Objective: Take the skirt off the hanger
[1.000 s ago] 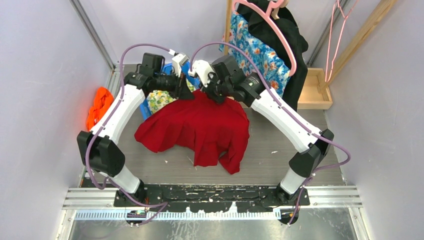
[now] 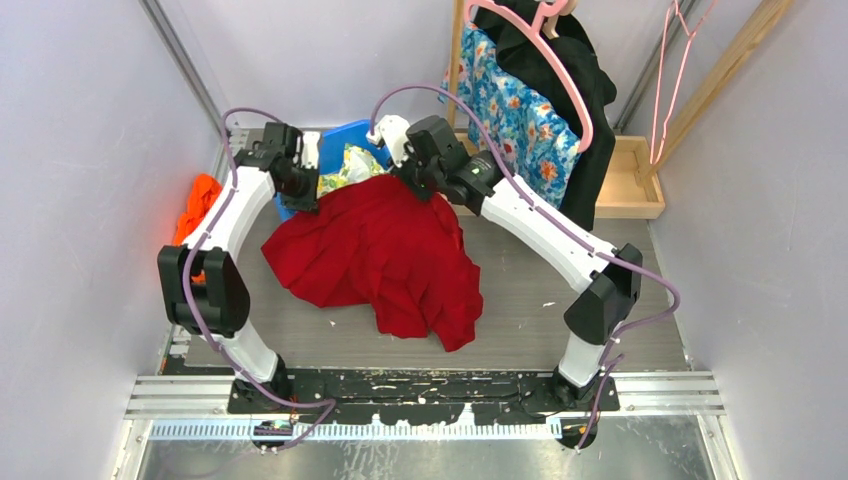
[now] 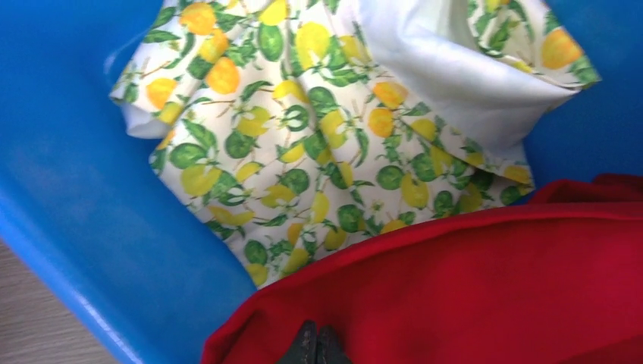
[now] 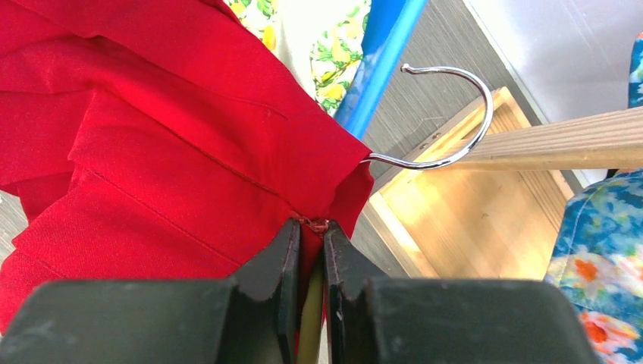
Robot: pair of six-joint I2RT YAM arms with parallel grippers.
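Note:
A large red skirt [image 2: 370,260] is spread over the floor and against the blue bin. A chrome hanger hook [image 4: 478,121] pokes out of its waistband. My right gripper is shut on the skirt with part of the hanger, an olive bar showing below the fingers. My left gripper is shut on the red cloth at the skirt's left upper part, over the bin; its fingertips sit low in the left wrist view, largely hidden in the fabric.
The blue bin [image 3: 68,227] holds lemon-print fabric [image 3: 303,152]. Behind right stand a wooden rack with floral and black garments [image 2: 510,110], pink hangers and a wooden tray [image 2: 630,200]. Orange cloth [image 2: 195,210] lies at left.
My left gripper has moved left and toward the front, away from my right one, which has shifted slightly left. The skirt's folds have spread leftward.

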